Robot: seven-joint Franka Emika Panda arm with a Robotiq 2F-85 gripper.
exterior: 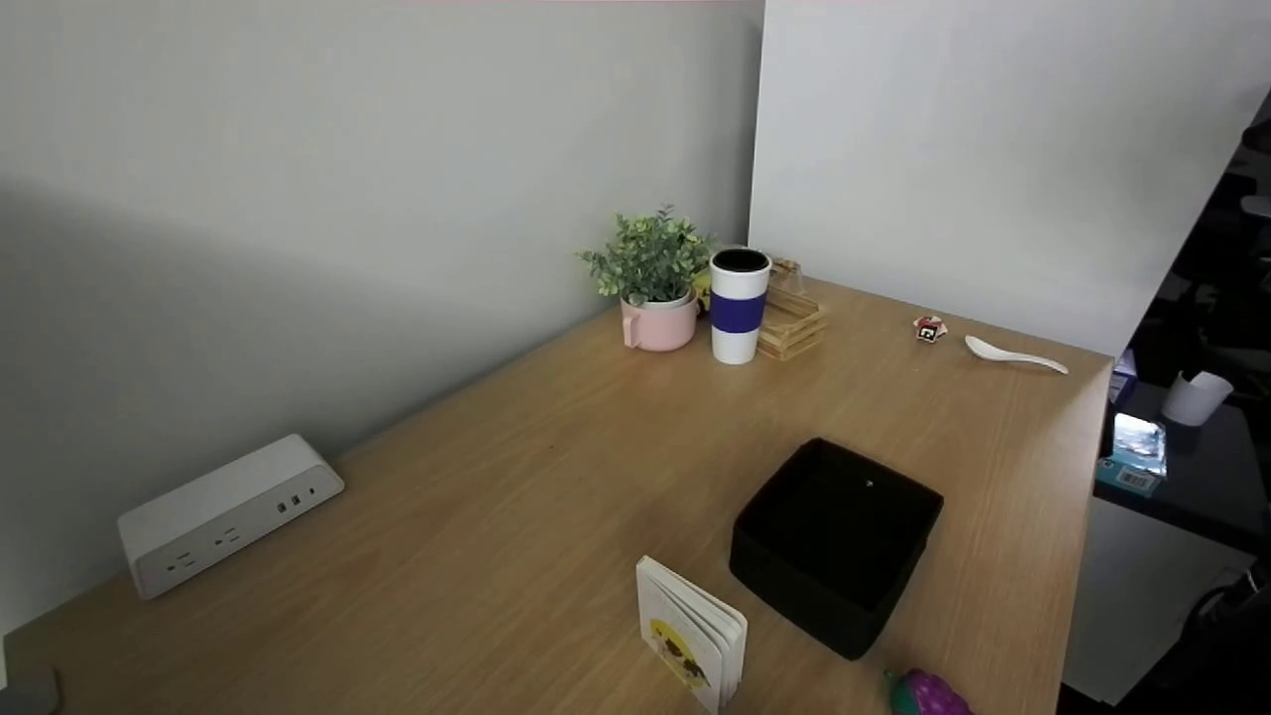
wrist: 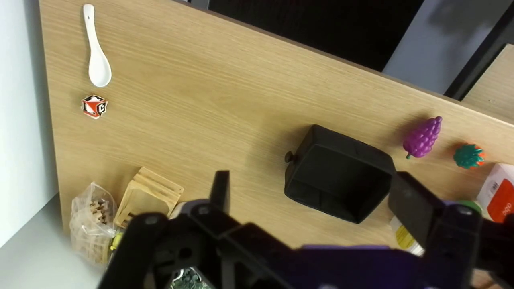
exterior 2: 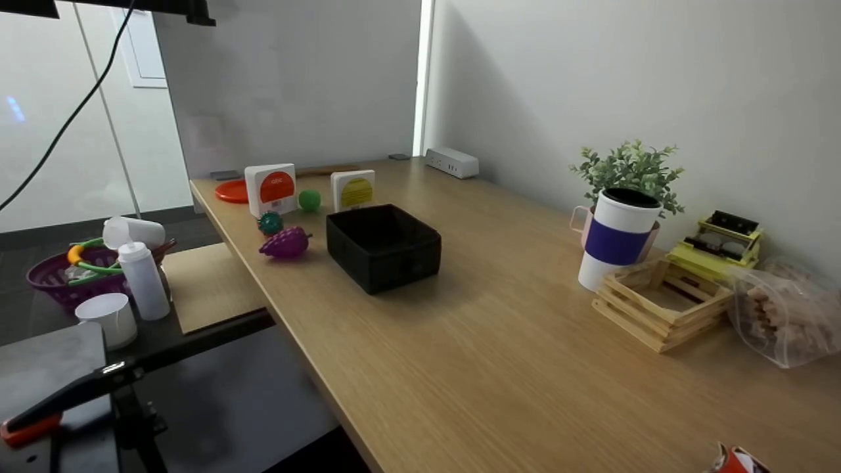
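Observation:
Only the wrist view shows my gripper, its two black fingers wide apart with nothing between them. It is above the table, with the black box (wrist: 354, 149) further down in view between and beyond the fingers. In both outside views the box (exterior: 780, 590) looks empty, standing open side up on the wood. Close to it are a purple grape toy (exterior 2: 287, 244) and a small upright board book (exterior: 685, 643). A white spoon (wrist: 98, 58) and a small red-and-black piece (wrist: 94, 106) lie at the table's far end.
Along the wall stand a potted plant (exterior: 652, 268), a white cup with a purple band (exterior 2: 617, 240), a wooden crate (exterior 2: 666, 303) and a bag of wooden pieces (exterior 2: 788, 311). A white power strip (exterior: 232, 512) sits further along. Mid-table is clear.

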